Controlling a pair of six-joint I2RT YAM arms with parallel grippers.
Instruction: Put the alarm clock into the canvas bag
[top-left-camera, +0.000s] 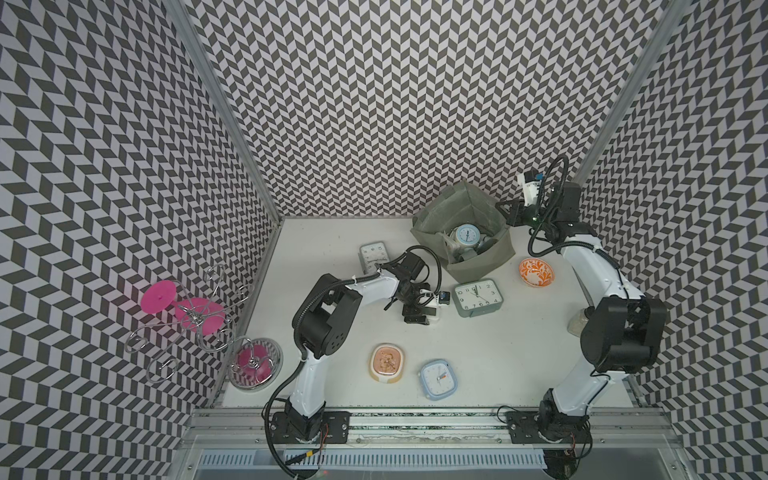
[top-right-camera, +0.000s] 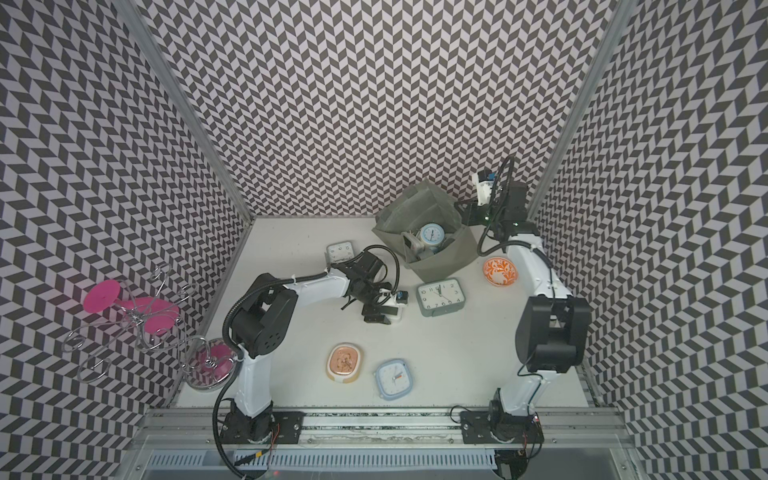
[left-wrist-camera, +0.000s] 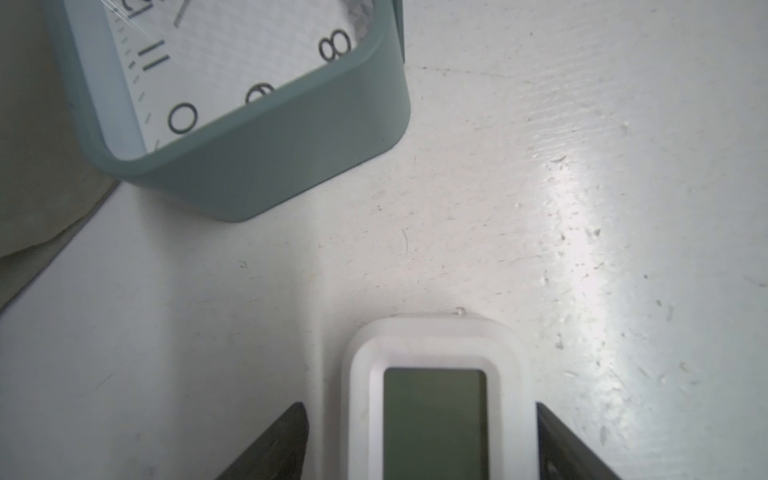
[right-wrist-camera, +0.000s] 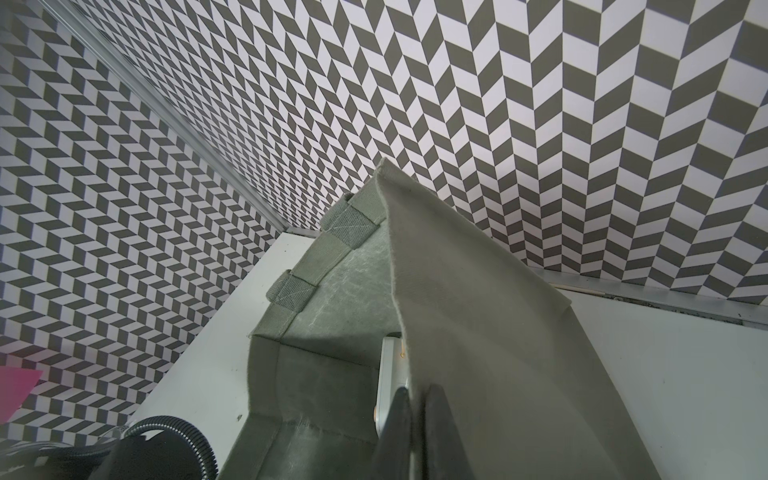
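Observation:
A small white digital clock (left-wrist-camera: 364, 400) with a grey display lies on the table. My left gripper is open around it, one of its fingers (left-wrist-camera: 281, 448) on each side, a gap showing at the left one. The grey-green canvas bag (right-wrist-camera: 496, 344) stands open at the back. Its right-hand rim is pinched by my right gripper, which is shut on it. Inside the bag sits a round blue clock (top-left-camera: 467, 234) among other pale items. Right of the white clock is a square grey-green clock (top-left-camera: 478, 296), face up.
A blue square clock (top-left-camera: 437, 378) and an orange-faced clock (top-left-camera: 387, 362) lie near the front. Another clock (top-left-camera: 373, 257) is behind the left arm. An orange patterned bowl (top-left-camera: 536, 272) sits right of the bag. A wire stand (top-left-camera: 254, 364) occupies the left edge.

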